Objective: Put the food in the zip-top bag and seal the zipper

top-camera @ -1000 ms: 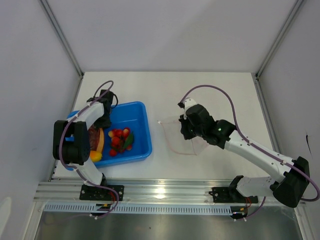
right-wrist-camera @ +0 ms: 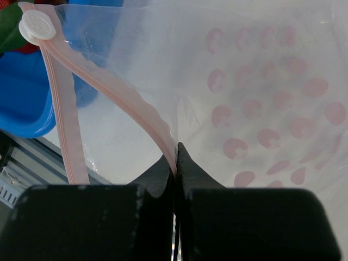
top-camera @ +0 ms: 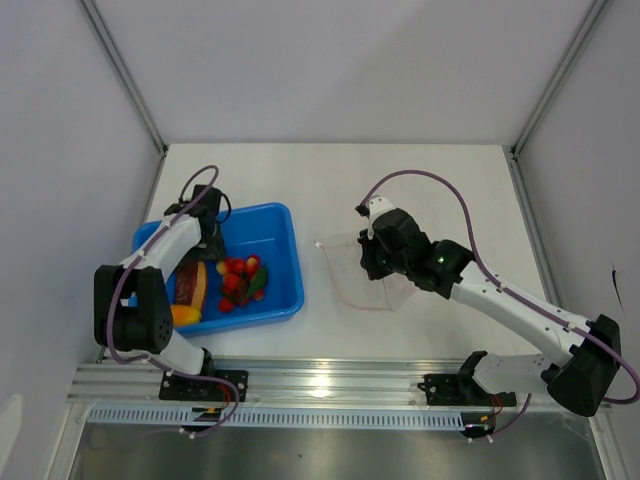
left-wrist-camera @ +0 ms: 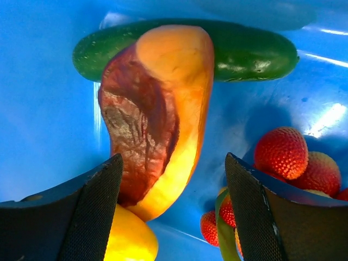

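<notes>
In the left wrist view, a brown-and-orange food piece [left-wrist-camera: 141, 125] like a filled bun lies across a green cucumber [left-wrist-camera: 253, 51]. My left gripper is open above the blue tray [top-camera: 293, 255], with nothing between its fingers. A yellow food [left-wrist-camera: 130, 236] and red strawberry-like fruits [left-wrist-camera: 283, 152] lie close to those fingers. The clear zip bag [right-wrist-camera: 272, 70] lies on the table right of the tray, its mouth spread and its pink zip strip ending in a white slider [right-wrist-camera: 38, 26]. My right gripper is shut, with the bag's edge at its fingertips.
Red fruits and a green leafy piece [top-camera: 258, 278] sit mid-tray, and the tray's right side wall separates them from the bag. The white table [top-camera: 310, 180] behind the tray and bag is bare. A metal rail [top-camera: 320, 380] runs along the front.
My left arm has shifted slightly left and toward the front over the tray. The right arm and the bag have stayed still.
</notes>
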